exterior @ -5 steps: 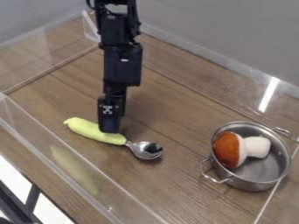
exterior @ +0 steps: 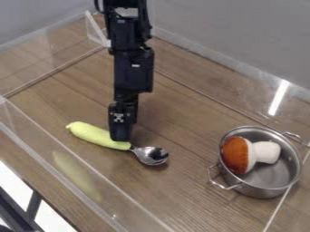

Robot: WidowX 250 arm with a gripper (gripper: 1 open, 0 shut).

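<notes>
A black robot gripper [exterior: 121, 131] reaches down from the top of the view, its tip low over a spoon with a pale yellow handle [exterior: 94, 132] and a metal bowl end [exterior: 150, 155]. The fingertips are at the handle near its metal end; whether they are closed on it is hard to tell.
A metal pot [exterior: 269, 181] with side handles stands at the right, holding a toy mushroom with an orange cap [exterior: 237, 156] and a white stem [exterior: 266, 151]. Clear walls edge the wooden surface [exterior: 182, 100], whose middle is free.
The gripper has shifted very slightly to the right and down at the spoon's handle. The spoon and pot appear unmoved.
</notes>
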